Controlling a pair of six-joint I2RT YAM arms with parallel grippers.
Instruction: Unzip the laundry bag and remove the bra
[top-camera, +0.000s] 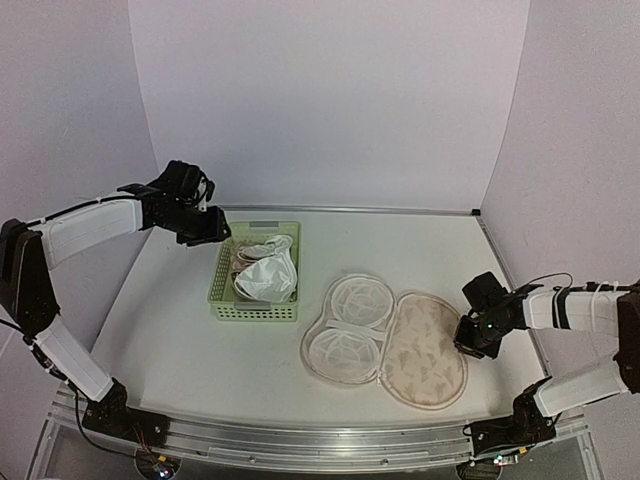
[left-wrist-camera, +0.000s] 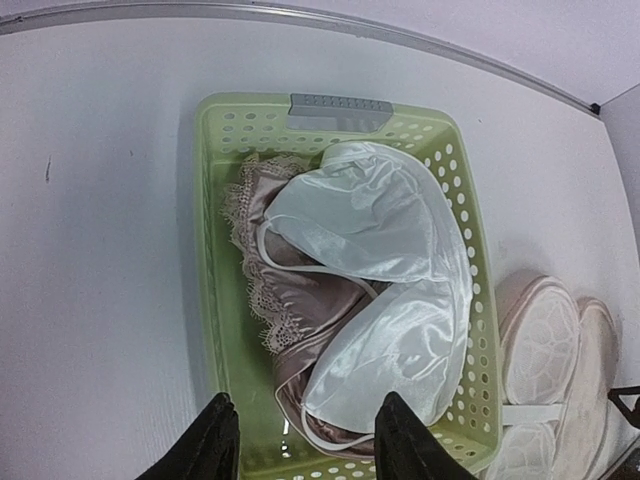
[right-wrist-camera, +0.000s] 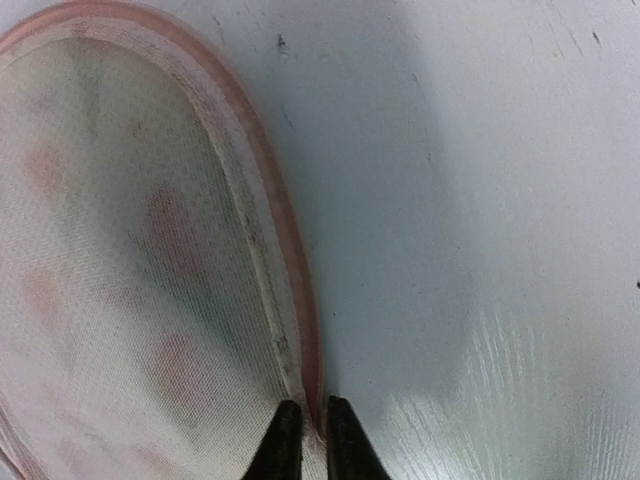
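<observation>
The laundry bag (top-camera: 425, 350) lies unfolded on the table, its two round cup sections (top-camera: 362, 302) to the left and its flat mesh panel to the right. My right gripper is at the panel's right edge, its fingers close together with the pinkish rim (right-wrist-camera: 292, 235) between them. Inside the green basket (top-camera: 254, 313) lies a white satin bra (left-wrist-camera: 375, 225), partly over a mauve lace-edged garment (left-wrist-camera: 262, 290). My left gripper is raised above the basket's left side, open and empty.
The basket stands on the left half of the white table. Bare surface (top-camera: 200, 350) shows in front of it and behind the bag. Walls rise at the back and both sides.
</observation>
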